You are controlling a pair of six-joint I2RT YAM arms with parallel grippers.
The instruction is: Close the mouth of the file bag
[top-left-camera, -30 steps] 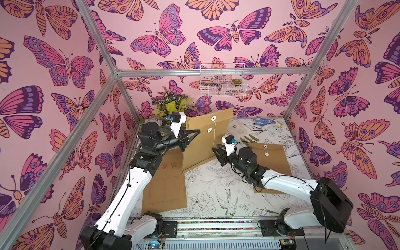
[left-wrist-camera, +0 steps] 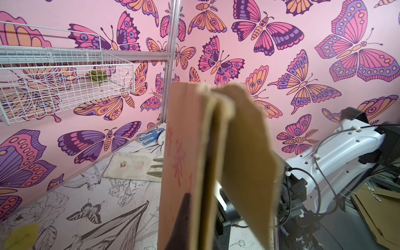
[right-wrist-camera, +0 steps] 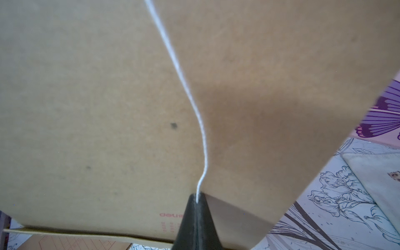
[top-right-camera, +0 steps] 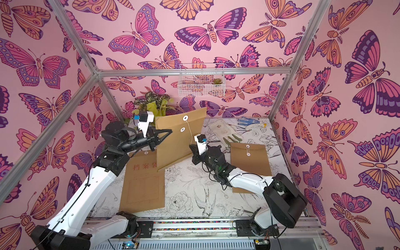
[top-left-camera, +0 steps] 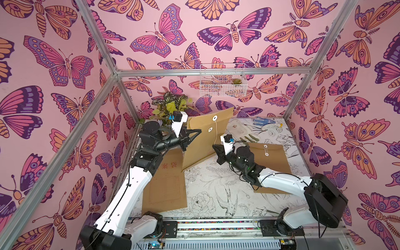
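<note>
A kraft file bag [top-left-camera: 200,145] stands upright over the middle of the table, its flap with two white button discs at the top [top-right-camera: 185,118]. My left gripper [top-left-camera: 189,135] is at the bag's left side; in the left wrist view it is shut on the bag's edge [left-wrist-camera: 175,158], much of the fingers hidden by it. A white string [right-wrist-camera: 179,70] runs from the upper button down the bag's face to my right gripper, which is shut on it, low in front of the bag.
Other file bags lie flat at left [top-right-camera: 141,187] and right [top-right-camera: 250,162]. Plants [top-left-camera: 170,108], gloves [top-left-camera: 262,121] and a pale pouch [top-right-camera: 220,129] are at the back. A wire basket [top-left-camera: 223,89] hangs on the back wall.
The right arm's elbow has shifted slightly left and up, the gripper staying low on the bag. The bag's top has moved very slightly rightward; the left arm is nearly still.
</note>
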